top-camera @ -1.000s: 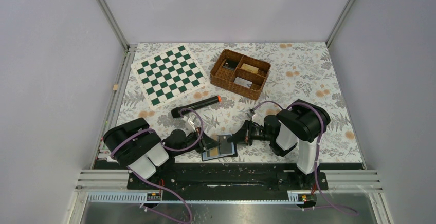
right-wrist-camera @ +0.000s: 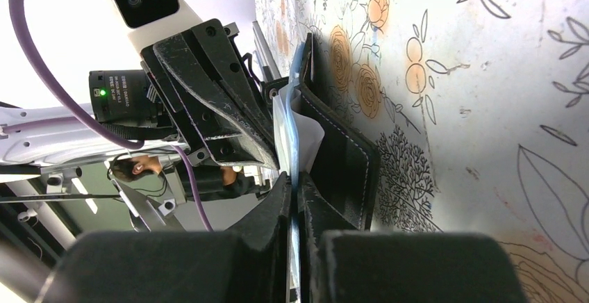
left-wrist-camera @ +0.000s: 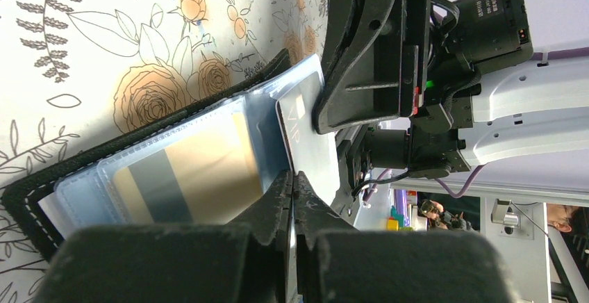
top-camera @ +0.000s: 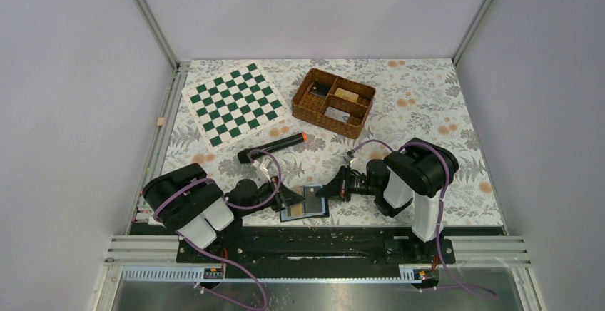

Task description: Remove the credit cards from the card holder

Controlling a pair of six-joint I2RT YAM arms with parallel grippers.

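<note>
The black card holder (left-wrist-camera: 139, 130) lies open on the table between my grippers, its clear bluish sleeves (right-wrist-camera: 292, 94) spread out. In the left wrist view, a tan card with a grey band (left-wrist-camera: 187, 178) shows through one sleeve. Beside it is a pale grey card marked VIP (left-wrist-camera: 309, 140). My left gripper is shut with its tips at that grey card's edge; whether the edge is pinched cannot be made out. My right gripper is shut on a thin bluish sleeve edge that runs between its fingers.
Behind the arms lies a black cylinder with an orange end (top-camera: 272, 148). A woven basket (top-camera: 321, 116) with divided compartments holds several small items, and a green-and-white checkered mat (top-camera: 235, 104) lies at back left. Table on the right is clear.
Both arms look nearly still in the top view. The clear sleeve area between the grippers has shifted very slightly.
</note>
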